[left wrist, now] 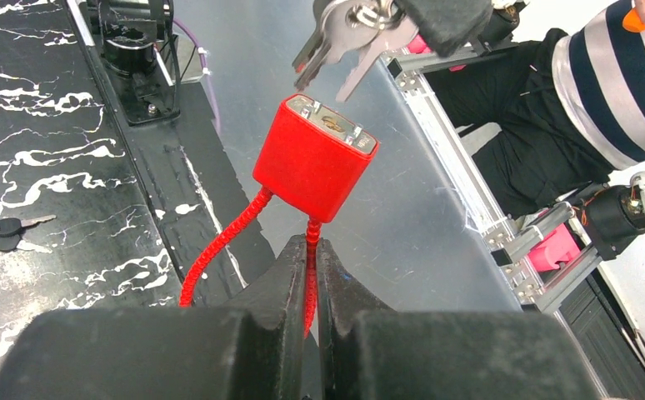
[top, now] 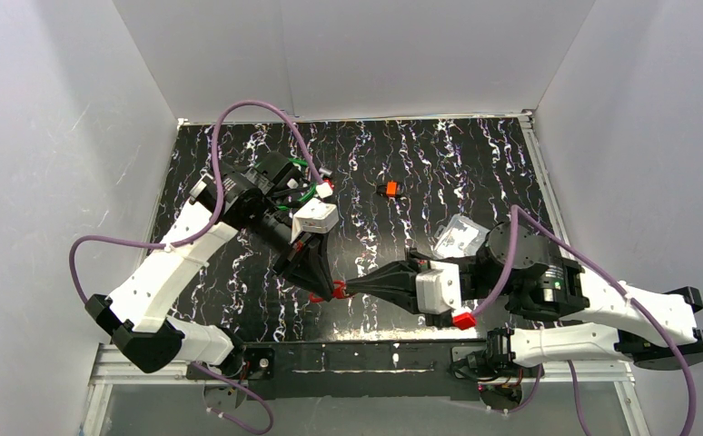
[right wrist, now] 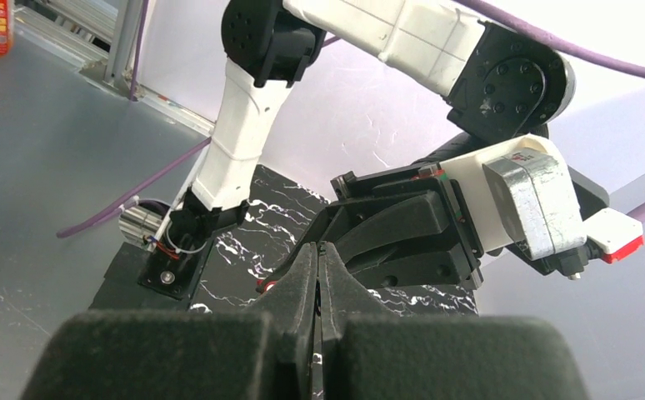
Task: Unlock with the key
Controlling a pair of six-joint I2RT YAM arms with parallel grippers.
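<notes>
My left gripper is shut on one strand of the red cord shackle (left wrist: 219, 254) of a red padlock (left wrist: 315, 162). The lock's metal keyhole face points up, away from the fingers. Over that face in the left wrist view hang silver keys (left wrist: 354, 37) on a ring, their blades close to it; whether they touch cannot be told. A dark fingertip (left wrist: 457, 21) of my right gripper (top: 352, 286) overlaps the ring, and that gripper is shut on the keys. In the right wrist view its fingers (right wrist: 302, 287) meet, hiding the keys; a bit of red shows behind.
More keys with black heads (left wrist: 7, 233) lie on the marbled table (top: 402, 227). Behind the arms are an orange-and-black object (top: 390, 189) and a clear container (top: 460, 238). A person (left wrist: 511, 108) is beyond the front edge.
</notes>
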